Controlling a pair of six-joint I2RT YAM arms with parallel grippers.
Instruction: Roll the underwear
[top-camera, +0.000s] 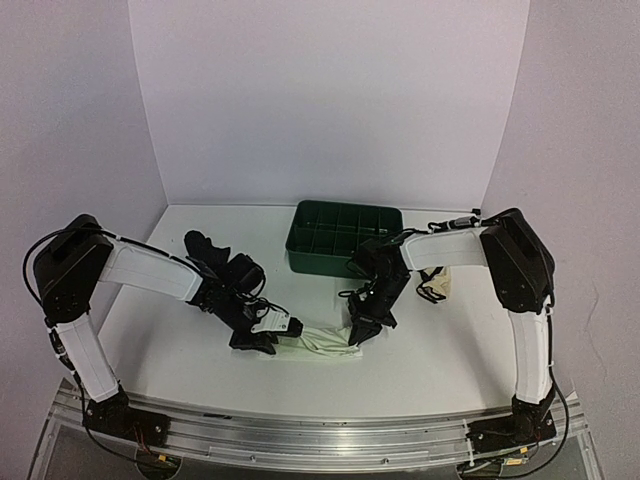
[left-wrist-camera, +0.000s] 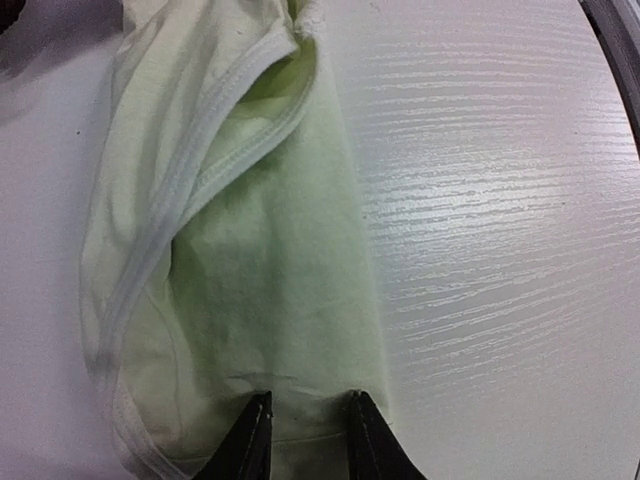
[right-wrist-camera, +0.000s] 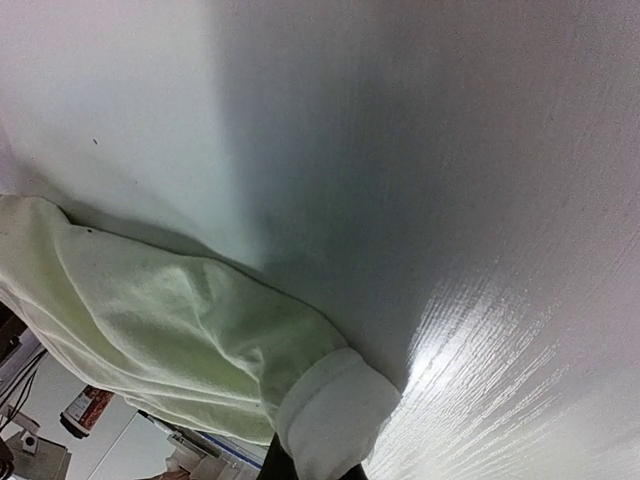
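Note:
Pale cream underwear (top-camera: 315, 343) lies stretched sideways on the white table between both grippers, its waistband loosely folded over. In the left wrist view it (left-wrist-camera: 270, 250) runs lengthwise, with my left gripper at the near end, two fingertips apart on the fabric; whether cloth is pinched is unclear. In the right wrist view the underwear (right-wrist-camera: 180, 330) reaches down to my right gripper, which holds its bunched white band at the end; the fingertips are mostly covered by the cloth.
A green divided box (top-camera: 320, 262) stands at the back middle. Dark cloth (top-camera: 200, 245) lies at the back left, and a beige item with dark straps (top-camera: 438, 280) is at right. The front of the table is clear.

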